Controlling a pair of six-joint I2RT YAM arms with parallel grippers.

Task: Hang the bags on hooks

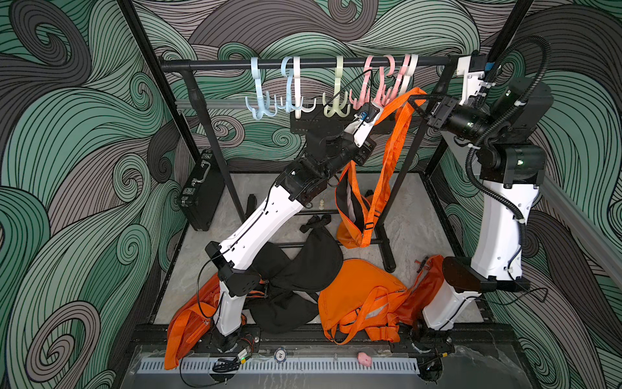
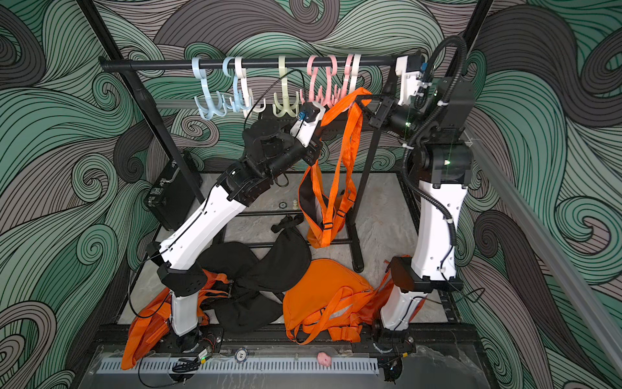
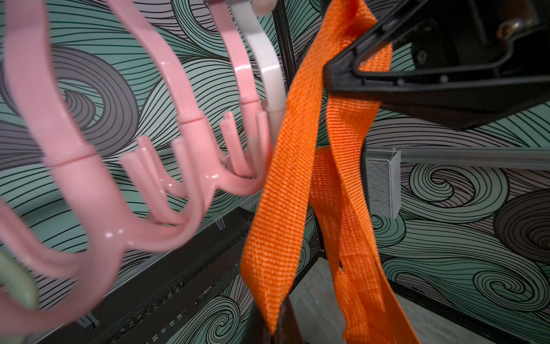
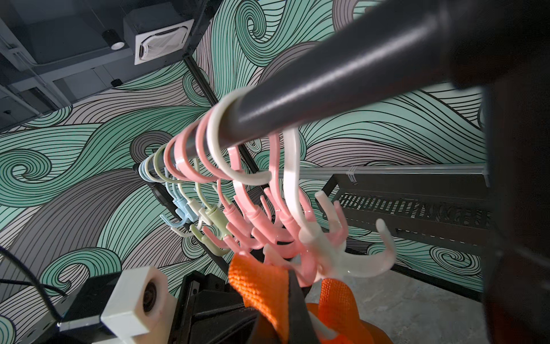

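An orange bag [image 1: 353, 231] hangs in the air below my grippers, its strap [image 3: 286, 200] stretched between them beside the pink hooks [image 3: 103, 218]. My left gripper [image 1: 374, 118] is shut on the strap just below and in front of the hook row. My right gripper [image 1: 416, 100] is shut on the strap at its top, right of the pink and white hooks [image 4: 343, 258]. In the left wrist view, the strap passes in front of the hooks and over the right gripper's black finger; I cannot see it resting on any hook.
Blue hooks [image 1: 259, 103] and a green hook [image 1: 337, 107] hang further left on the rail [image 1: 226, 63]. More bags, orange [image 1: 356, 291] and black [image 1: 304, 265], lie on the floor. A black case [image 1: 201, 194] stands at the left.
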